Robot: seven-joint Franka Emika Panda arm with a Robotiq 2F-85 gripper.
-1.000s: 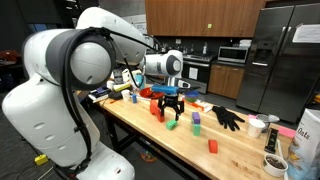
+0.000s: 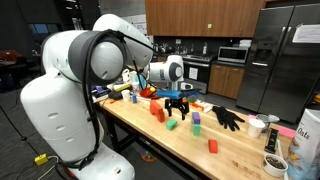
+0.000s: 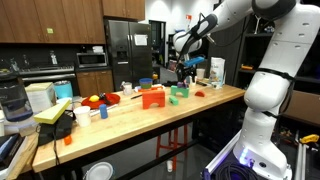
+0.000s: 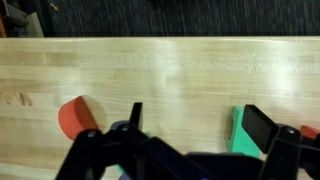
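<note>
My gripper stands open above the wooden table [image 4: 150,75], with nothing held between its fingertips. In the wrist view, a green block [image 4: 242,132] lies by the right finger, partly covered by it. A red piece [image 4: 76,117] is off to the left, and a bit of another red thing [image 4: 311,131] shows at the right edge. Exterior view 1 shows the gripper [image 2: 180,104] over a green block [image 2: 171,125] lying on the table. To its right stands a purple and green stack [image 2: 196,122]; a red block [image 2: 213,146] lies nearer the front.
A black glove [image 2: 225,117] and a white cup [image 2: 256,128] lie beyond the blocks. Larger red blocks [image 2: 157,111] stand to the left of the gripper. Front table surface is mostly bare. Several containers crowd the right end.
In exterior view 1 the arm has shifted slightly, with the gripper a little farther right and lower than before. The blocks on the table look unmoved.
</note>
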